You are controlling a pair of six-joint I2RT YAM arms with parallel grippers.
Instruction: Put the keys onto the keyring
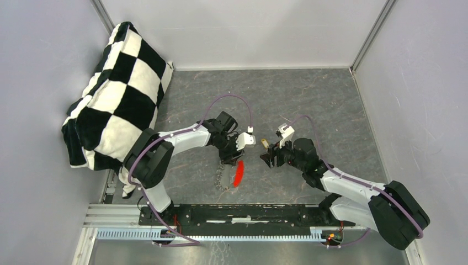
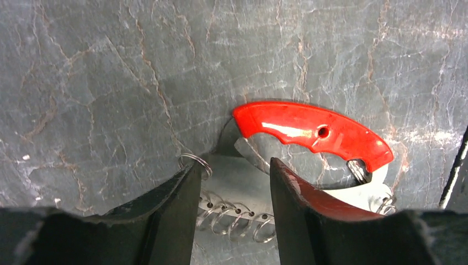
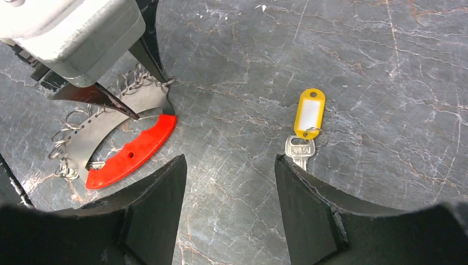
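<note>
The keyring holder [image 2: 237, 182] is a curved metal plate with a red handle [image 3: 132, 152], several small rings along its edge, lying flat on the table. Above its far end is my left gripper, part open; in its wrist view one ring [image 2: 196, 164] shows beside the left fingertip, and I cannot tell whether they touch. A silver key [image 3: 298, 150] with a yellow tag [image 3: 310, 113] lies on the table in the right wrist view, partly hidden by a finger. My right gripper is open and empty, beside the key.
A checkered cushion [image 1: 118, 94] leans at the left wall. Two arms work close together near the table's middle. The grey table [image 1: 325, 94] is bare at the back and right.
</note>
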